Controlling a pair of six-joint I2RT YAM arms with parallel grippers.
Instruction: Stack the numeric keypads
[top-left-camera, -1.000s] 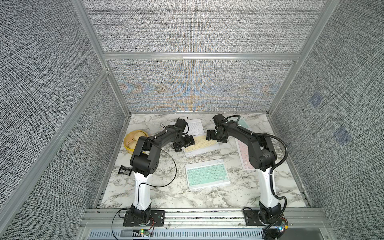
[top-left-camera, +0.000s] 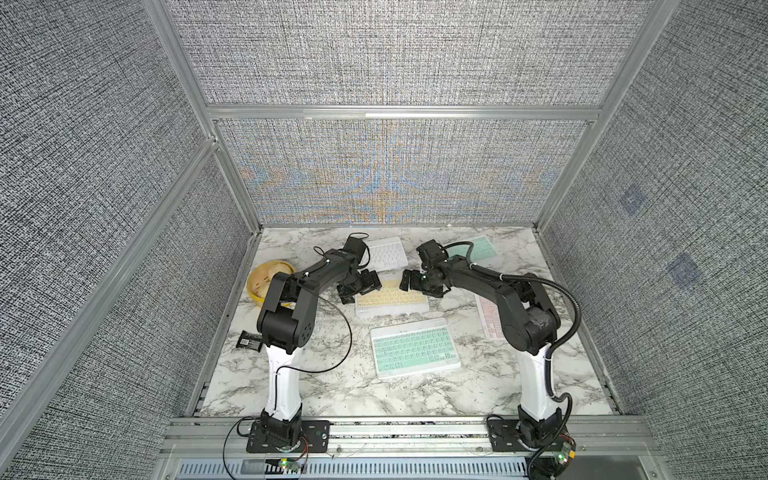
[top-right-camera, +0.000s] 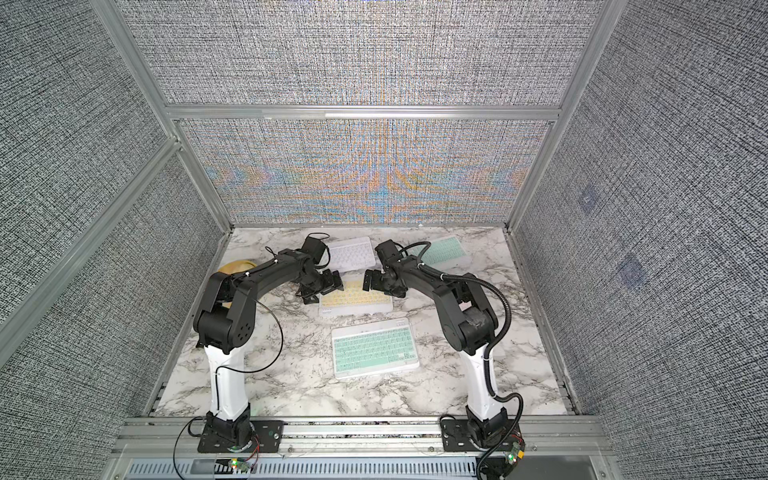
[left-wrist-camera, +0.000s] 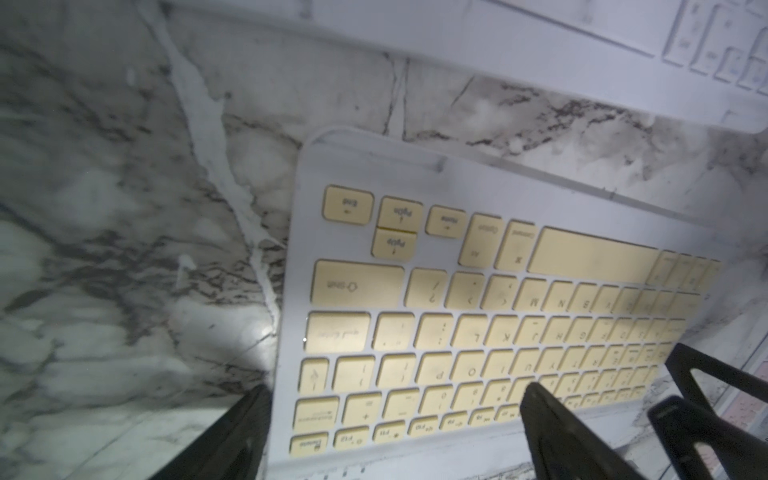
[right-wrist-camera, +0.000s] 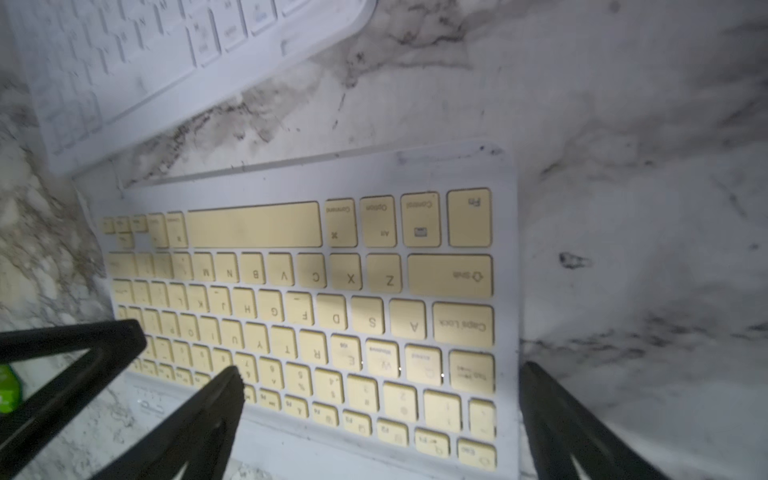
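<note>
A white keypad with yellow keys (top-left-camera: 393, 299) lies flat on the table between my two grippers. My left gripper (top-left-camera: 361, 285) stands open at its left end. At its right end my right gripper (top-left-camera: 421, 281) is open too. In the left wrist view the open fingers (left-wrist-camera: 572, 444) straddle the yellow keypad's edge area (left-wrist-camera: 384, 352); in the right wrist view they frame its other end (right-wrist-camera: 448, 320). Neither shows a grip on it. A white keypad (top-left-camera: 389, 254) lies just behind. Nearer the front rests a mint-green keypad (top-left-camera: 414, 350).
Another mint keypad (top-left-camera: 483, 249) sits at the back right, and a pink one (top-left-camera: 489, 318) is partly under my right arm. A yellow bowl (top-left-camera: 261, 281) and a black packet (top-left-camera: 250, 341) are at the left. The front table area has a mint-green keypad on it.
The yellow keypad has shifted left and slightly toward the front, turning a little. Both grippers have moved left.
</note>
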